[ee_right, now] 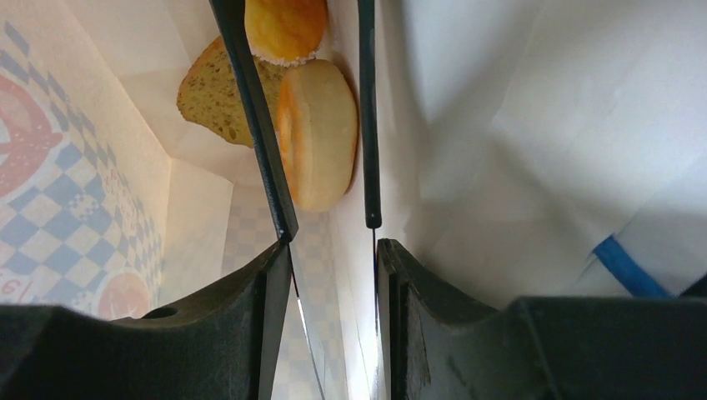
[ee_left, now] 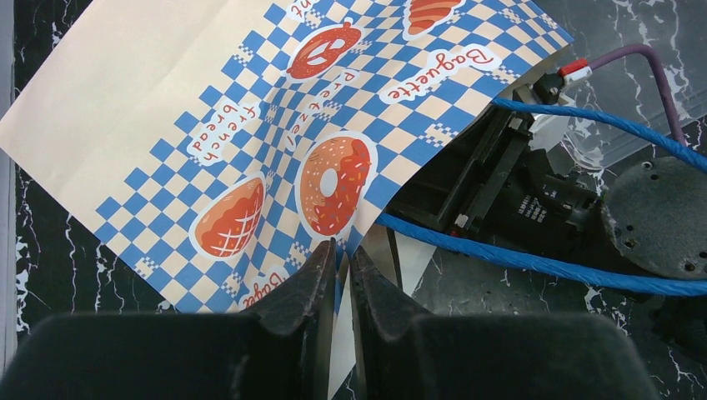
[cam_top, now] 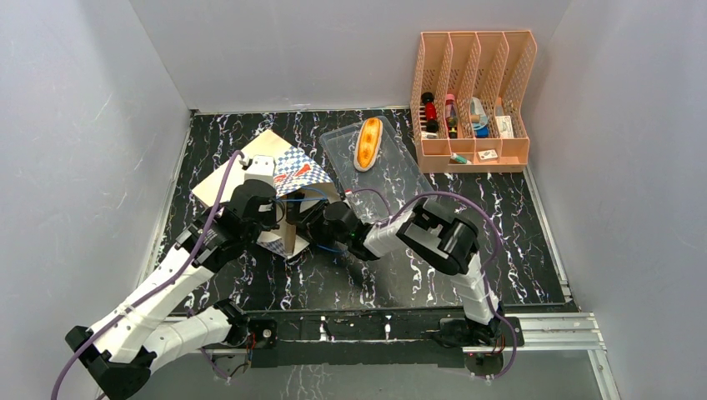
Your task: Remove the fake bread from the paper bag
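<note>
The paper bag (cam_top: 304,170), cream with a blue checked bread print, lies on its side with its mouth facing right. Its upper edge is pinched in my left gripper, which is shut on the thin paper. My right gripper reaches in through the mouth holding tongs, their long dark jaws (ee_right: 263,137) apart. Deeper inside are a pale round roll (ee_right: 325,133), a brown slice (ee_right: 213,92) and an orange-topped piece (ee_right: 288,29). The roll appears partly between the tongs' jaws; a firm hold does not show. On the clear tray (cam_top: 392,179) rests a hot-dog-shaped bread (cam_top: 368,143).
A peach divided rack (cam_top: 471,154) with small items stands at the back right. Blue cord (ee_left: 534,262) loops beside the right gripper at the bag's mouth. The dark marbled table (cam_top: 500,250) is clear on the right.
</note>
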